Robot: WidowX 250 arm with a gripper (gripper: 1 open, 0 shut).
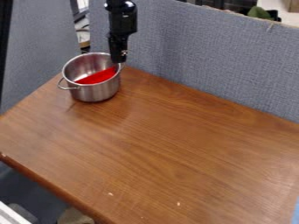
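Note:
A steel pot (91, 90) with side handles stands at the back left of the wooden table, a red thing (96, 76) lying inside it. My black gripper (118, 58) hangs just above the pot's back right rim; it looks shut, with nothing visible between its fingers, though it is small in this view.
Grey padded walls (211, 52) border the table at the back and left. The wooden tabletop (176, 166) is bare across the middle, front and right. The table's front left edge drops to the floor.

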